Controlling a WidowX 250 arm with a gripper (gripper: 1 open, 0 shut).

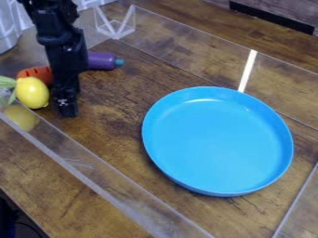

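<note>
My black gripper (58,96) is lowered at the left with its fingers open beside a yellow lemon-like toy (32,91), close to or touching its right side. An orange carrot (33,72) lies behind the lemon, partly hidden by the arm. A purple toy eggplant (103,61) lies behind the arm.
A large blue plate (217,139) fills the right of the wooden table (149,56). The lemon's paler yellow reflection shows at the left edge, in a clear plastic wall. The middle of the table is clear.
</note>
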